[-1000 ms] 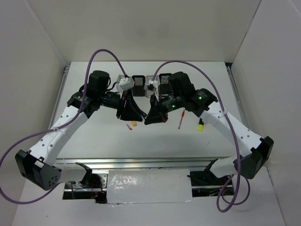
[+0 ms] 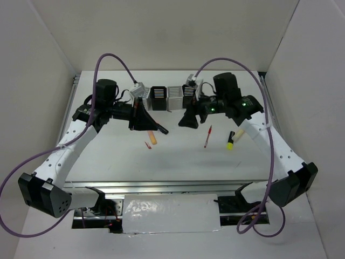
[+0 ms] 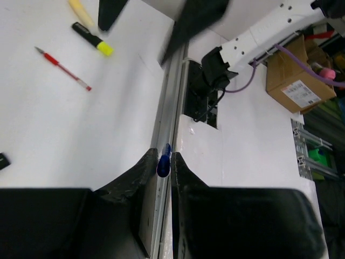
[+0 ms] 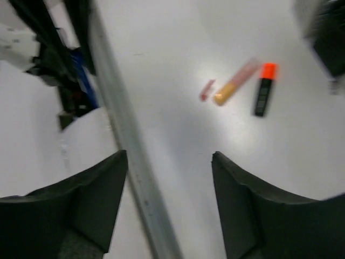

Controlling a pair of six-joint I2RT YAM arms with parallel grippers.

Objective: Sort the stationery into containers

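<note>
My left gripper (image 2: 143,127) is shut on a blue pen (image 3: 163,165), whose tip shows between the fingers in the left wrist view. To its right is my right gripper (image 2: 190,121); the blurred right wrist view shows its fingers (image 4: 115,175) apart with nothing between them. Below lie an orange-capped black marker (image 4: 263,90), an orange stick-like piece (image 2: 152,138) and a short red piece (image 2: 148,145). Further right are a red pen (image 2: 208,136), a yellow-capped marker (image 2: 230,141) and a pale yellow stick (image 2: 238,135).
At the back stands a row of containers: a black one (image 2: 158,99), a white one (image 2: 174,99) and another black one (image 2: 187,101) partly behind the right gripper, plus a white one beside the left gripper. The table's front quarter is clear.
My right gripper has opened and moved right and up in the top view, away from the left one. The left gripper has shifted slightly left; the black marker now shows.
</note>
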